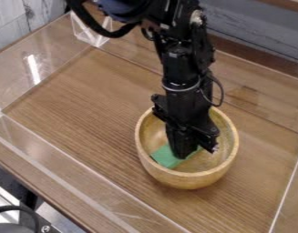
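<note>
A pale wooden bowl (212,174) sits on the wooden table, right of centre. Inside it lies a green object (165,156). My black gripper (180,151) reaches down into the bowl from above, its fingertips at the green object. The fingers are dark and overlap in this view; they look shut, and whether anything is between them cannot be seen clearly.
The wooden table (78,118) is clear to the left of the bowl. A black cable lies at the lower left beyond the table's edge. A raised wooden ledge runs along the back right.
</note>
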